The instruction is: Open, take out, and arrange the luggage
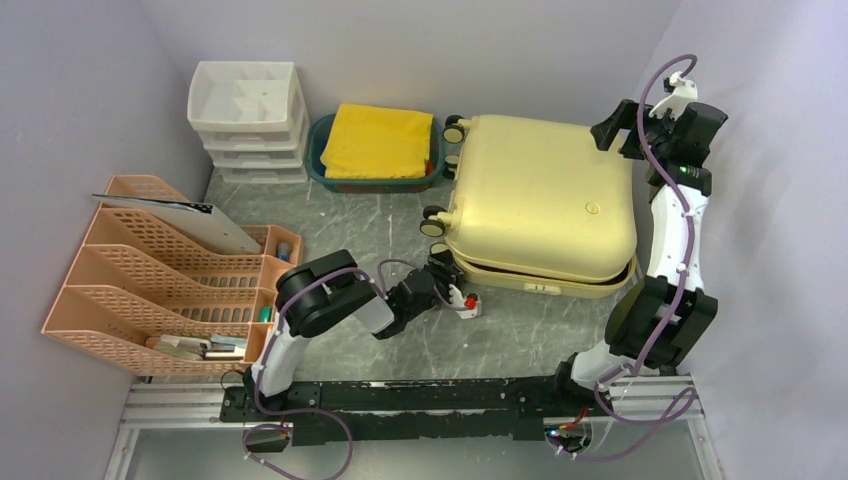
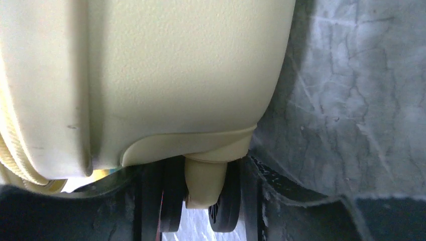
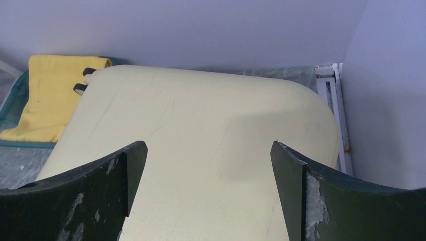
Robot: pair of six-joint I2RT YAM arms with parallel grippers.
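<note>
A pale yellow suitcase [image 1: 545,195] lies flat, its lid slightly ajar along the front edge. Its wheels face left. My left gripper [image 1: 447,270] is at the front-left corner. In the left wrist view, a double suitcase wheel [image 2: 227,201] sits between the left gripper's fingers [image 2: 150,201], close on both sides; whether they press on it cannot be told. Above the suitcase's far right corner, my right gripper [image 1: 612,135] stands open and empty, the lid's broad surface [image 3: 201,130] below its spread fingers [image 3: 128,173].
A teal bin [image 1: 380,185] with folded yellow cloth [image 1: 378,140] is at the back, beside a white drawer unit [image 1: 245,100]. An orange rack [image 1: 90,270] with compartments stands left. Bare floor [image 1: 500,345] lies in front of the suitcase; a wall rises close on the right.
</note>
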